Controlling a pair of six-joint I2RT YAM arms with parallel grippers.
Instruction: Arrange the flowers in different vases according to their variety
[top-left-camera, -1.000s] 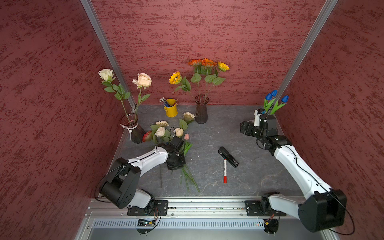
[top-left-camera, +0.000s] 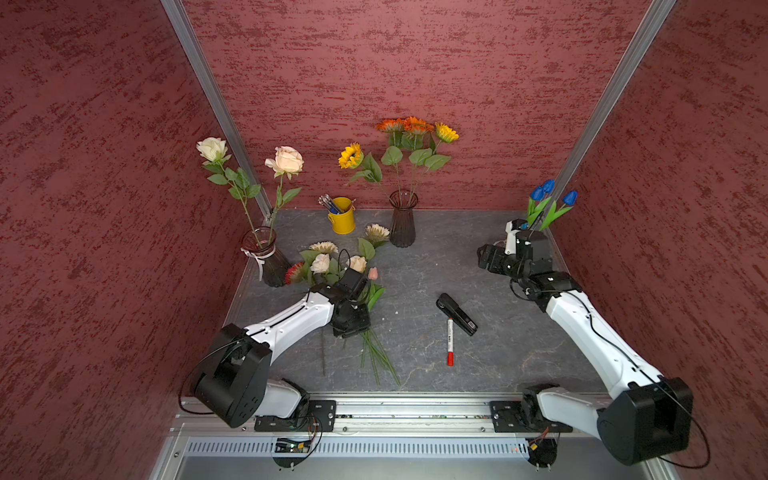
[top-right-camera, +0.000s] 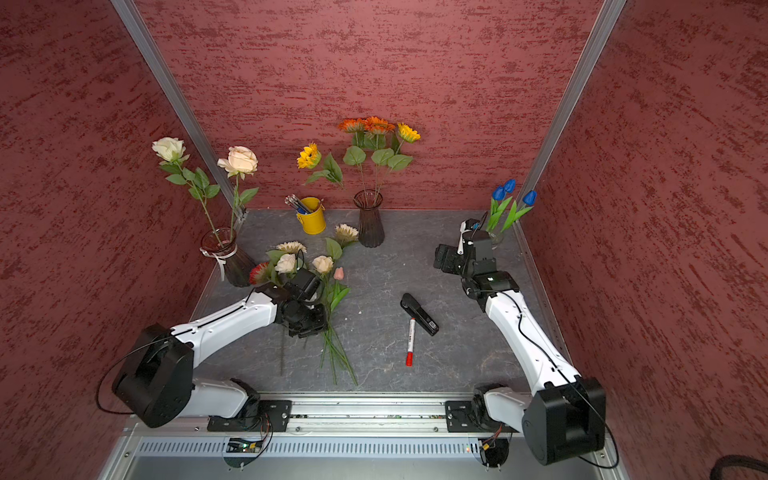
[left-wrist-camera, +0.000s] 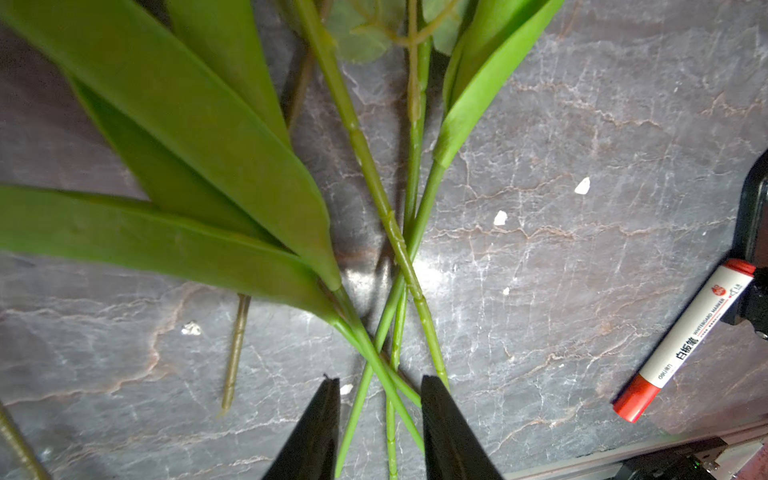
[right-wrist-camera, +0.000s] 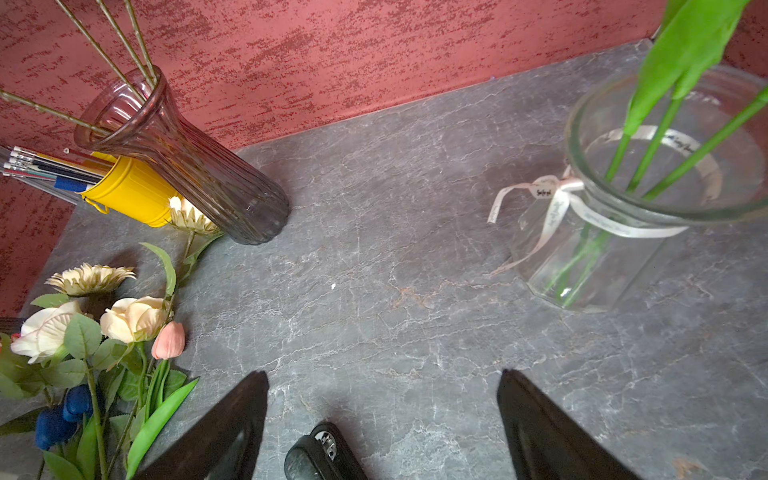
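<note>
Loose flowers lie in a bunch at left centre, among them a white rose (top-left-camera: 321, 263), a pink tulip (right-wrist-camera: 169, 341) and blue tulips (right-wrist-camera: 56, 428). Over their crossed green stems (left-wrist-camera: 376, 352), my left gripper stands part open, stems showing between and beyond its fingertips. Whether it touches them I cannot tell. My right gripper is open and empty, facing a glass vase (right-wrist-camera: 592, 256) with blue tulips (top-left-camera: 548, 192). Another dark vase (top-left-camera: 402, 220) holds sunflowers and orange flowers (top-left-camera: 416, 125). A ribboned dark vase (top-left-camera: 270, 260) holds two roses (top-left-camera: 284, 161).
A yellow pencil bucket (top-left-camera: 342, 217) stands at the back. A black stapler (top-left-camera: 457, 313) and a red-capped whiteboard marker (top-left-camera: 450, 344) lie mid-table. Between the stapler and the back wall, the tabletop is clear.
The left arm has shifted slightly over the stems, its elbow moving a little toward the left. My right gripper has barely moved. Flowers and vases look unchanged.
</note>
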